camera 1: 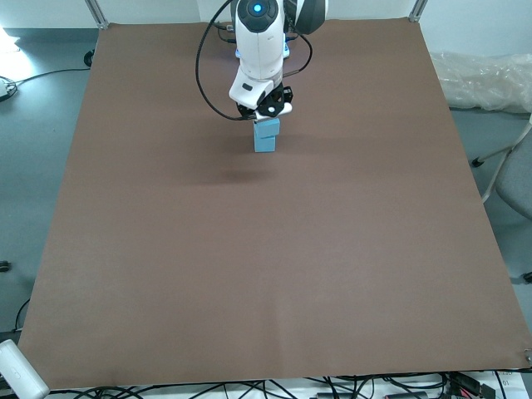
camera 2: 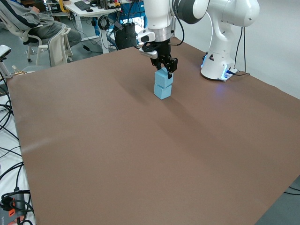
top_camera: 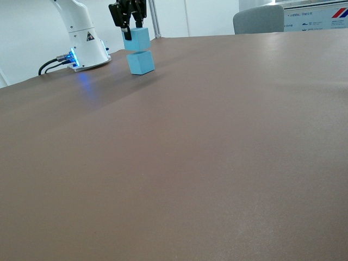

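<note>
One light blue cube is held just above another on the brown table (camera 1: 274, 266), near the arm's base. The lower cube (top_camera: 141, 63) rests on the tabletop; the upper cube (top_camera: 137, 41) sits slightly askew above it. My black gripper (top_camera: 132, 31) is at the upper cube, its fingers at that cube's top in the top view, one down the near face. It grips the cube. In the right view the gripper (camera 2: 166, 70) hides part of the upper cube's top; in the left view the arm hides the fingers.
The white arm base (camera 2: 218, 65) stands behind the cubes at the table's far edge. Cables (camera 2: 11, 168) lie outside the table's edge, and a grey chair (camera 1: 515, 174) stands beside it. The rest of the tabletop is clear.
</note>
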